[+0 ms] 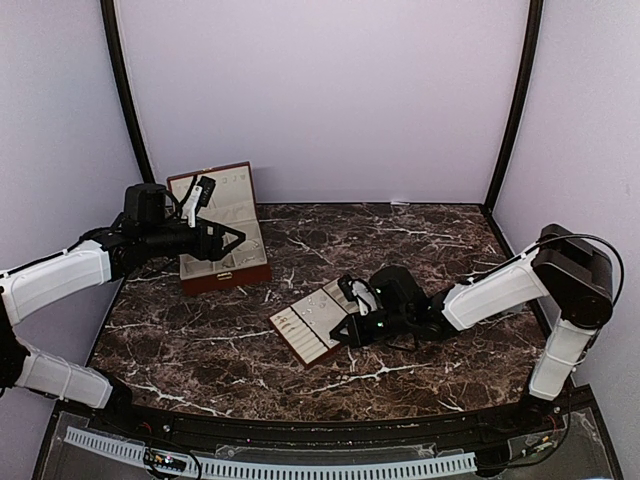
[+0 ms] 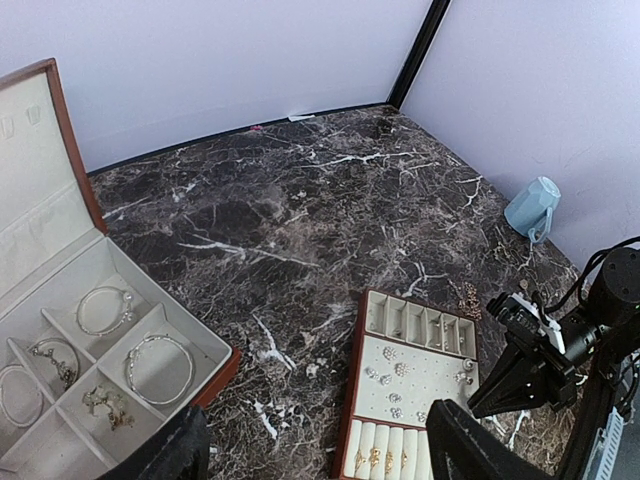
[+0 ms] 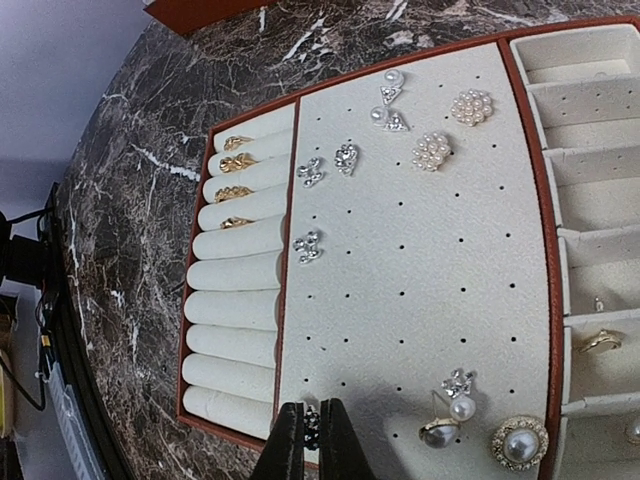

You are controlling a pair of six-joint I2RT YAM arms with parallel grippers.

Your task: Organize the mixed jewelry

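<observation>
The jewelry tray (image 1: 322, 312) lies in front of my right gripper (image 1: 346, 308). In the right wrist view, my right gripper is shut at the near edge of the earring board, with a small silver earring (image 3: 312, 428) showing between its fingertips. Gold rings (image 3: 236, 163) fill several ring rolls; the other rolls are bare. Silver earrings (image 3: 307, 246) and pearl clusters (image 3: 431, 151) sit on the board. A pearl earring (image 3: 461, 407) lies beside a round pearl stud (image 3: 520, 443). My left gripper (image 1: 222, 240) hangs open above the jewelry box (image 1: 228, 282), holding nothing.
Bracelets (image 2: 160, 370) lie in the open box's compartments. In the tray's side compartments, a gold ring (image 3: 601, 341) is visible. A blue mug (image 2: 533, 206) stands by the right wall, and small jewelry (image 2: 470, 300) lies beyond the tray. The back table is otherwise clear.
</observation>
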